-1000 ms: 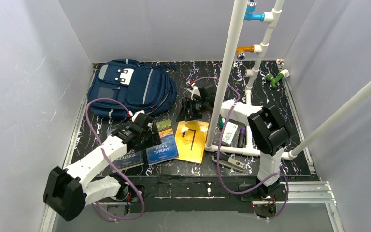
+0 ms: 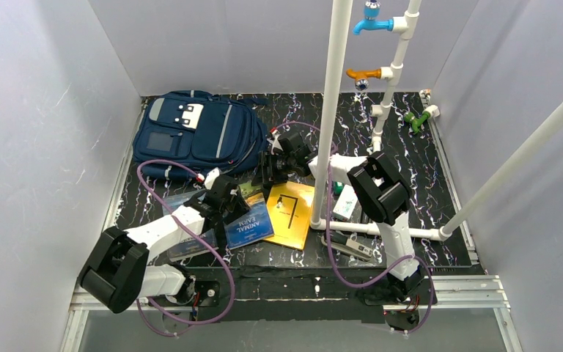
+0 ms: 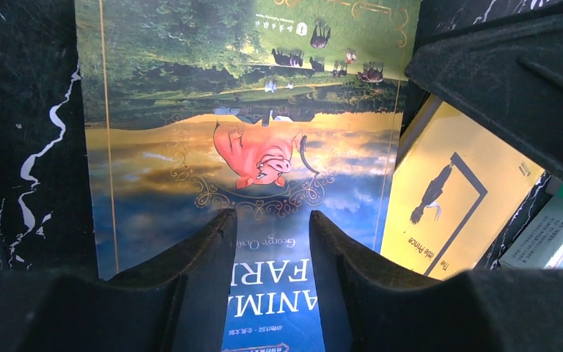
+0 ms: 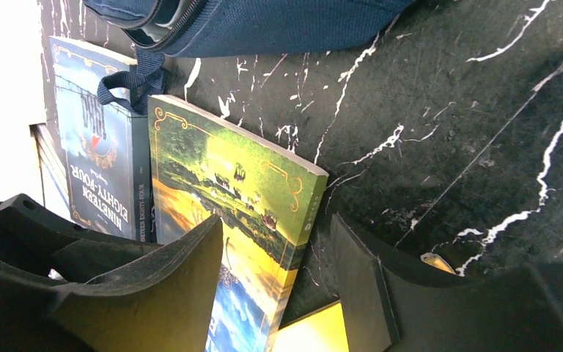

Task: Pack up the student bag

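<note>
The Animal Farm book (image 2: 249, 222) lies flat on the dark marbled floor, its pig cover (image 3: 256, 158) filling the left wrist view. Over that cover is my left gripper, fingers partly apart; only the cover shows between them, and whether they touch it is unclear. My right gripper stands open above the book's far right corner, with nothing held. The yellow Little Prince book (image 2: 291, 213) lies just right of Animal Farm. On the left, Nineteen Eighty-Four (image 4: 102, 139) is partly hidden by my left arm in the top view. The navy bag (image 2: 198, 132) rests behind the books.
A white upright pipe (image 2: 329, 110) and a low front pipe (image 2: 421, 234) border the right side. Beyond the upright lie a white box (image 2: 345, 203) and a grey stapler-like tool (image 2: 352, 248). Bare floor shows between bag and right gripper.
My right gripper has moved left toward Animal Farm's far edge. The left gripper has come forward and right over that book, which has shifted slightly right and turned a little. The upright pipe appears shifted left.
</note>
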